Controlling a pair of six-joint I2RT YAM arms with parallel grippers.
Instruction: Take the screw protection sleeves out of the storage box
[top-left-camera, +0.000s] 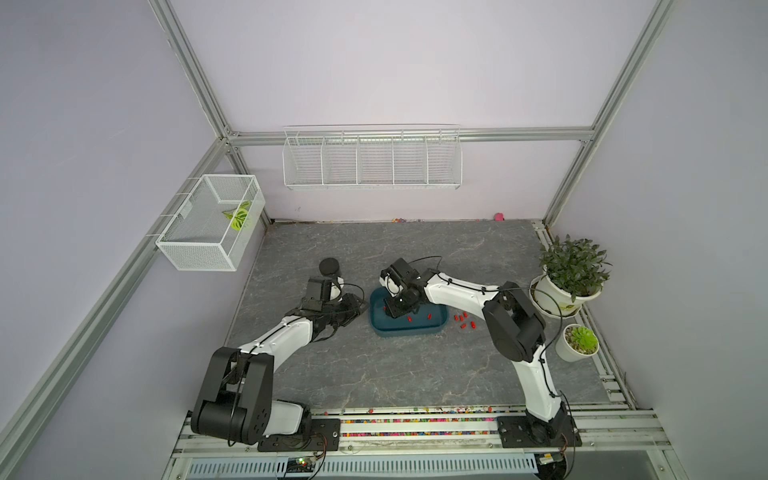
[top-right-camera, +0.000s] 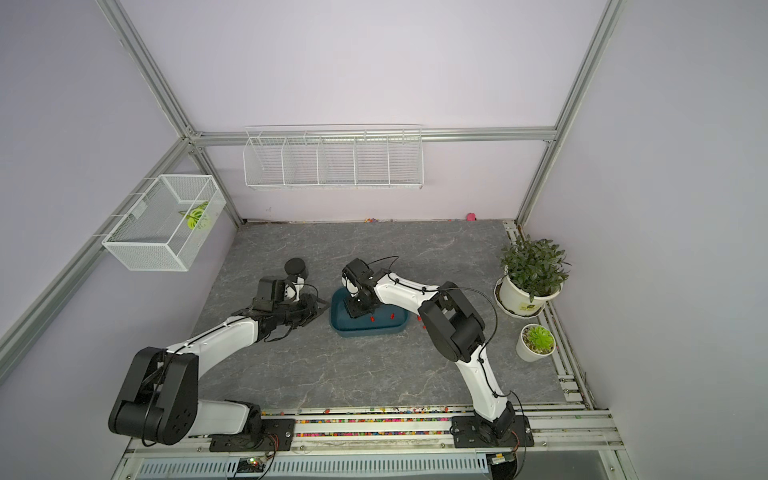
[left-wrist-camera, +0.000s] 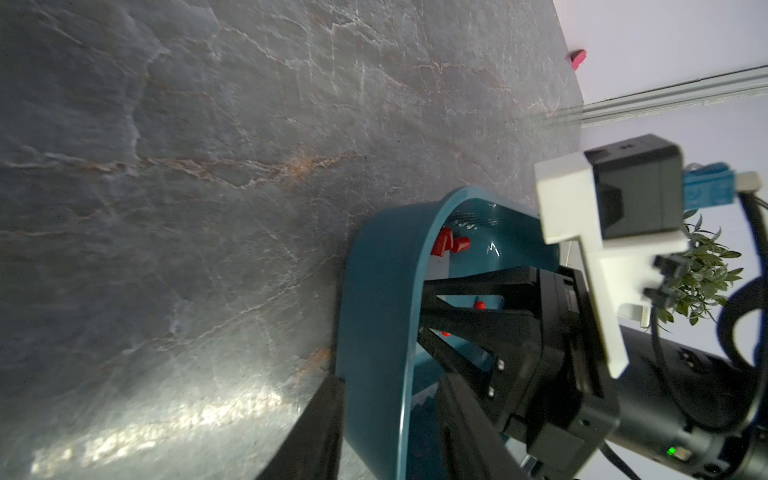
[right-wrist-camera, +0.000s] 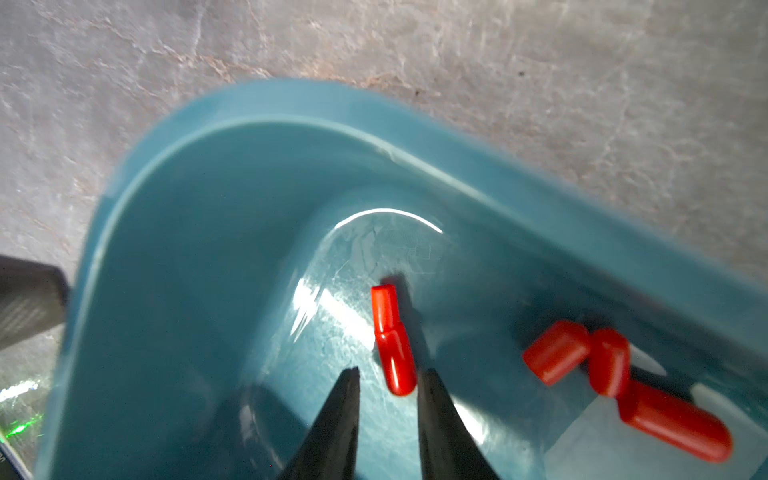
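Blue-teal storage box (top-left-camera: 392, 331) sits mid-table, several red sleeves inside. In the right wrist view one red sleeve (right-wrist-camera: 396, 352) lies on the box floor, with more sleeves (right-wrist-camera: 557, 352) to its right. My right gripper reaches into the box, its tips framing the near end of that sleeve. A narrow gap appears between the tips; whether they are shut, or touch the sleeve, I cannot tell. My left gripper is part open outside the box's left end, nothing held; the box rim (left-wrist-camera: 416, 296) shows beyond its fingers.
Several red sleeves (top-left-camera: 461, 318) lie loose on the table right of the box. Behind my left gripper is a black round object (top-left-camera: 329, 266). Potted plants (top-left-camera: 576, 344) stand at the right edge. Table in front of the box is clear.
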